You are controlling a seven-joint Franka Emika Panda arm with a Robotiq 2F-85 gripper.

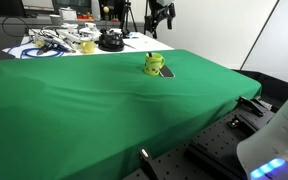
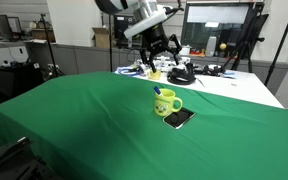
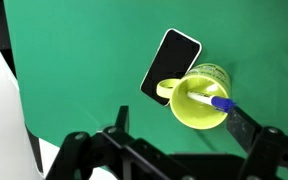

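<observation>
On the green cloth stands an upright yellow-green mug (image 2: 165,104), its handle turned toward a black phone (image 2: 179,118) lying flat close by. A marker with a blue end (image 3: 221,103) leans inside the mug and pokes past the rim. My gripper (image 1: 160,32) hangs in the air above and behind the mug, clear of it. In the wrist view the fingers stand wide apart with nothing between the fingers. The mug (image 3: 200,100) and phone (image 3: 171,62) show ahead of the gripper there.
Behind the cloth, a white table holds a tangle of cables (image 1: 46,42), a yellow cup (image 1: 87,46) and a dark device (image 1: 111,40). Broad bare green cloth (image 1: 64,105) lies left of and in front of the mug.
</observation>
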